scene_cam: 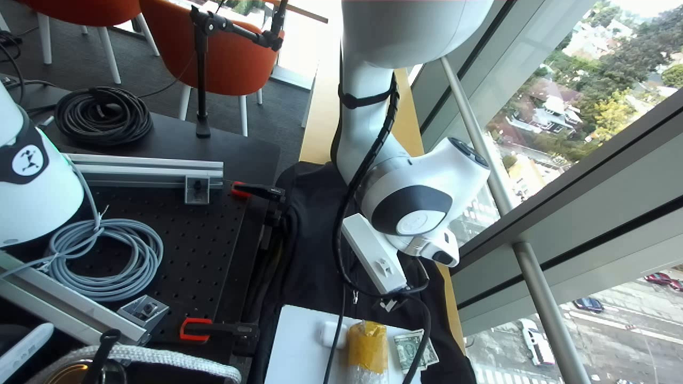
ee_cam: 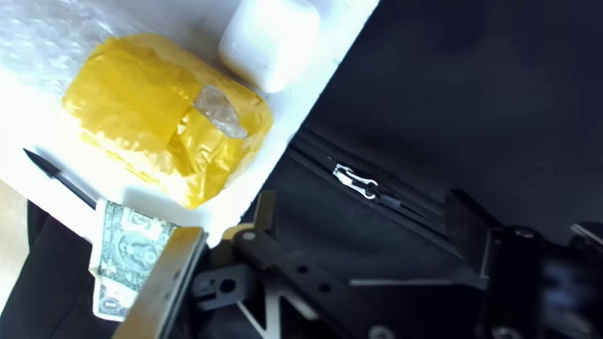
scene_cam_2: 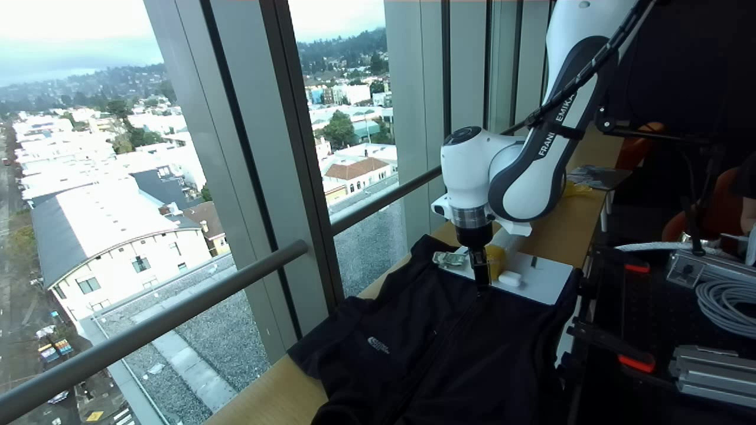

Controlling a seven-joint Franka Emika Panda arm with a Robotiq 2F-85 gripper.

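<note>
A dark jacket [scene_cam_2: 414, 340] with a zip lies spread over the ledge. Its silver zipper pull [ee_cam: 354, 181] shows in the wrist view, just ahead of the space between my fingers, with the zip running on toward the right finger. My gripper is open, its two fingers well apart and nothing held between them. In exterior view 2 the gripper [scene_cam_2: 482, 283] points down over the jacket, close to the white board's near edge. Whether the fingertips touch the cloth, I cannot tell.
On the white board [scene_cam_2: 556, 276] are a yellow-wrapped bundle [ee_cam: 141, 107], a small white case [ee_cam: 270, 42], a dollar bill [ee_cam: 133, 248] and a dark pen-like item [ee_cam: 59, 175]. A window rail [scene_cam_2: 386, 195] runs beside the ledge. Red-tipped clamps [scene_cam: 195, 329] line the black table's edge.
</note>
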